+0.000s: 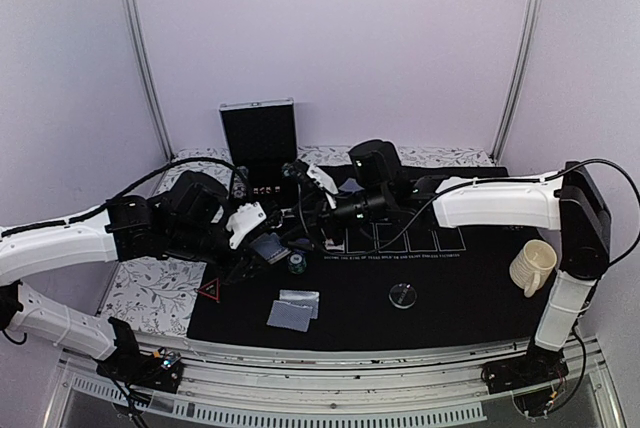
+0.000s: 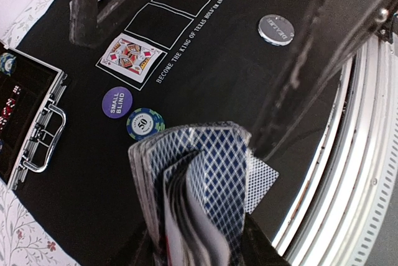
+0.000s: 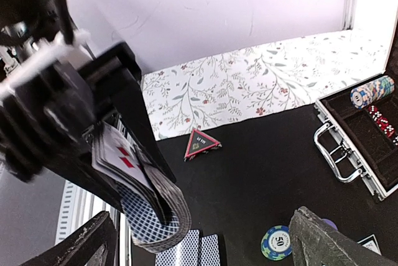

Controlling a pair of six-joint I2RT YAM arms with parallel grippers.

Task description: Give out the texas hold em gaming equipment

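My left gripper (image 1: 262, 248) is shut on a bent deck of blue-backed cards (image 2: 199, 173), held above the mat. My right gripper stands open around empty space beside that deck; its dark fingers (image 2: 298, 73) frame the deck from above in the left wrist view. A king of diamonds (image 2: 130, 58) lies face up in the first printed box. Two face-down cards (image 1: 290, 315) rest at the front of the mat. The purple small blind button (image 2: 117, 102) and a 50 chip (image 2: 145, 123) sit side by side. The clear dealer button (image 1: 402, 295) lies farther right.
Behind stands the open chip case (image 1: 259, 136), with chips (image 3: 372, 91) and red dice (image 3: 380, 120) inside. A triangular marker (image 3: 201, 143) is at the mat's left edge. A cream mug (image 1: 534, 266) stands far right. The front-right mat (image 1: 470, 308) is clear.
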